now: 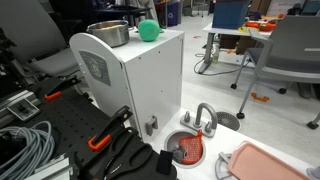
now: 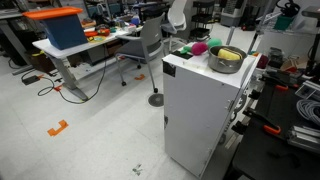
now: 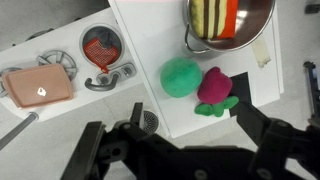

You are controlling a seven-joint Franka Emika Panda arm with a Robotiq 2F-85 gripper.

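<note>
In the wrist view, my gripper is open above the white cabinet top (image 3: 160, 55), its dark fingers wide apart with nothing between them. Beyond the gap lie a round green object (image 3: 181, 77) and a magenta vegetable-like piece (image 3: 214, 86) with green leaves. A metal pot (image 3: 205, 42) stands beside them, holding a yellow-and-brown striped piece (image 3: 206, 15) and an orange-red one (image 3: 231, 18). From the first exterior side, the pot (image 1: 110, 34) and green object (image 1: 149, 30) sit on the cabinet's top; the magenta piece (image 2: 198, 48) shows in the second exterior view.
A small round sink (image 1: 184, 146) with a red slotted utensil (image 3: 102, 48) in it lies lower down. Next to it is a pinkish tray (image 1: 262, 162). Coiled grey cable (image 1: 25, 150) rests on the dark surface. Chairs and a work table stand behind, with open floor between.
</note>
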